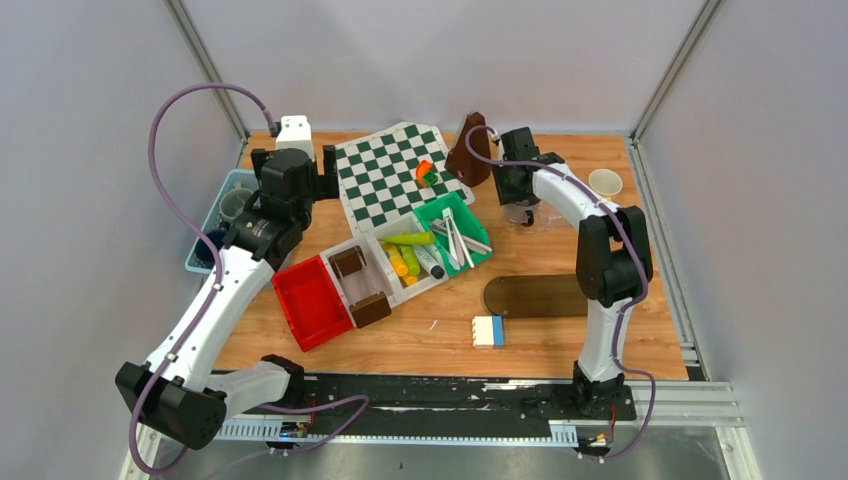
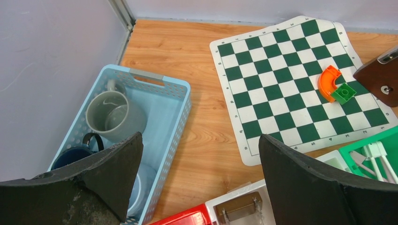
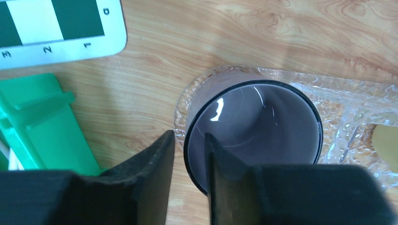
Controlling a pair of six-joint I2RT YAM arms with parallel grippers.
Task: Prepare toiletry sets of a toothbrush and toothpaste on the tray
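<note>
A grey cup with a dark rim (image 3: 263, 124) stands upright on a clear plastic tray (image 3: 359, 89). My right gripper straddles the cup's near-left rim, one finger inside and one outside, with gaps still showing beside the wall. Toothbrushes (image 1: 458, 240) lie in the green bin, and yellow, green and white tubes (image 1: 410, 262) fill the compartment beside it. My left gripper hangs open above the table between the blue basket and the checkered mat, holding nothing.
The blue basket (image 2: 174, 89) at left contains cups. A red bin (image 1: 312, 305) adjoins the tube compartments. A brown holder (image 1: 470, 150) stands left of my right gripper; a dark brown tray (image 1: 540, 296) and cream cup (image 1: 605, 182) lie right. The front table area is largely clear.
</note>
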